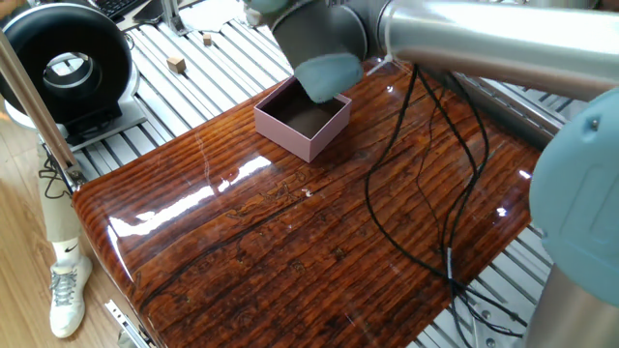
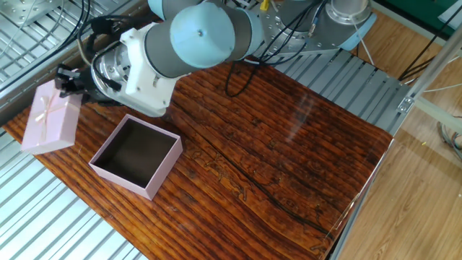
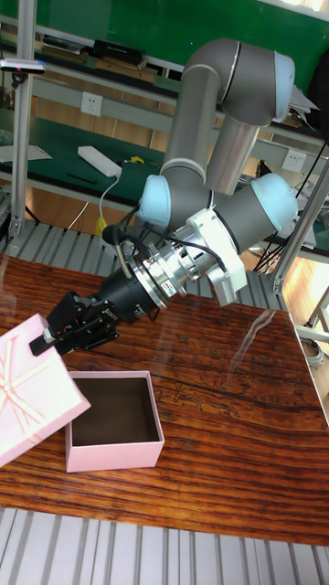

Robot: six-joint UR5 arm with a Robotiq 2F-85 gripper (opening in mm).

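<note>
A pink lid [image 2: 56, 119] with a ribbon bow hangs tilted from my gripper [image 2: 66, 85], which is shut on its edge. The third exterior view shows the lid [image 3: 29, 390] at the left frame edge, one finger [image 3: 41, 345] over its rim. Beside it the pink box [image 3: 117, 456] stands open on the table, dark and empty inside. In this view the lid's corner overlaps the box's left side; in the second view the two look apart. In the first view the box [image 1: 309, 145] is partly covered by the arm, and both gripper and lid are hidden.
The glossy wooden table [image 1: 251, 251] is mostly clear. Black cables [image 1: 372, 193] hang from the arm over its right side. Small wooden blocks [image 1: 176, 65] and a black ring-shaped device [image 1: 106, 58] sit beyond the table on the slatted metal surface.
</note>
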